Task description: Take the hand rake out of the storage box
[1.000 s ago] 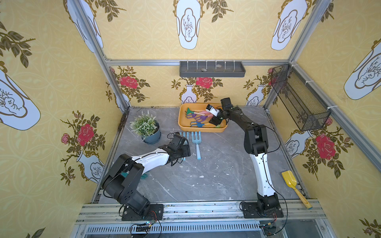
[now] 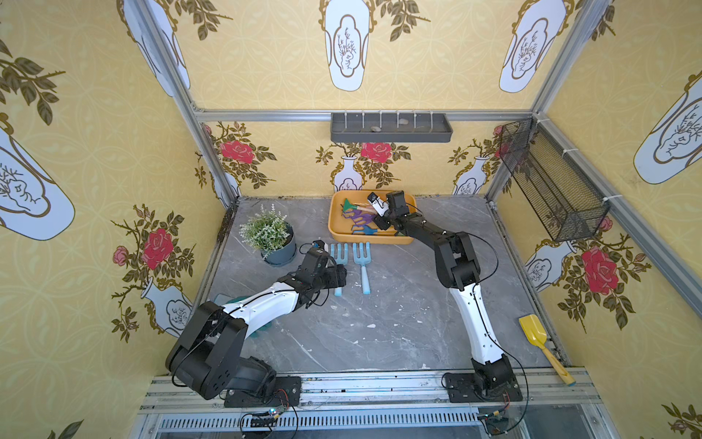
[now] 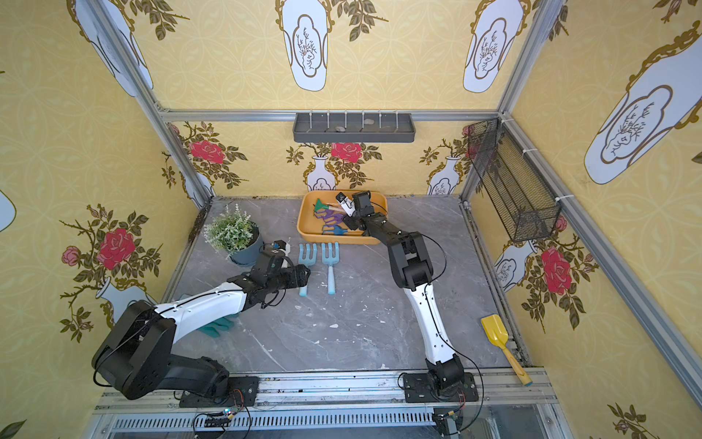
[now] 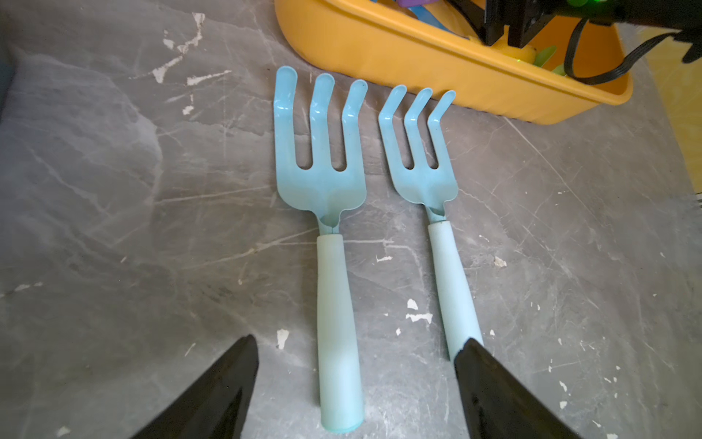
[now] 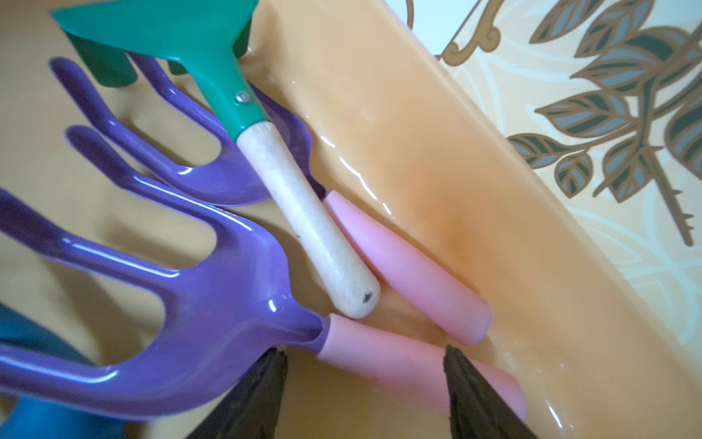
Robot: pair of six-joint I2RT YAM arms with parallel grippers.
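Note:
The orange storage box (image 2: pixel 338 234) holds several tools: a purple rake (image 5: pixel 241 285) with pink handle, a second purple rake (image 5: pixel 278 146) behind it, a green rake (image 5: pixel 219 87) with pale handle lying over that, and blue tools. My right gripper is open inside the box, its fingers either side of the nearer pink handle, above it. My left gripper is open above the table, over two light blue forks (image 4: pixel 321 183) that lie outside the box, with nothing held.
A potted plant (image 2: pixel 278 252) stands left of the box. A yellow scoop (image 2: pixel 533 329) lies at the right front. A green glove (image 3: pixel 215 327) lies under the left arm. Wall baskets hang at back and right. The right middle of the table is clear.
My right gripper and arm have moved leftward within the box. My left arm has shifted left and back toward its base, away from the right arm.

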